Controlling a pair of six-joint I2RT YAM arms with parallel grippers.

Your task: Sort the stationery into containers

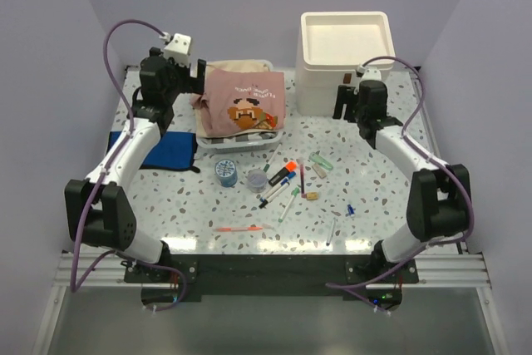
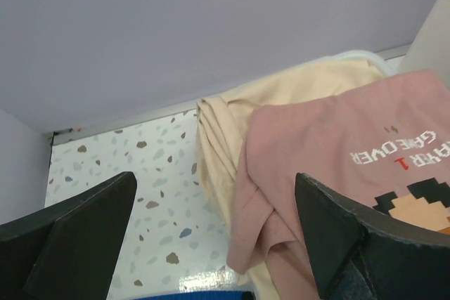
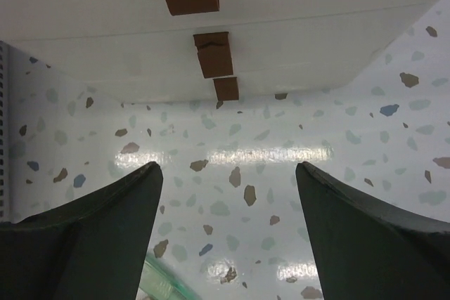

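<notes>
Loose stationery lies mid-table: orange highlighter, green marker, orange cutter, small blue item, a green piece, also at the bottom of the right wrist view, and several others. A blue tin and clear round container stand among them. My left gripper is open and empty above the back left. My right gripper is open and empty in front of the white box, above bare table near the green piece.
The white box stands back right, a plastic tray with folded cloths back centre-left. A blue pouch lies at the left. The right side of the table is fairly clear.
</notes>
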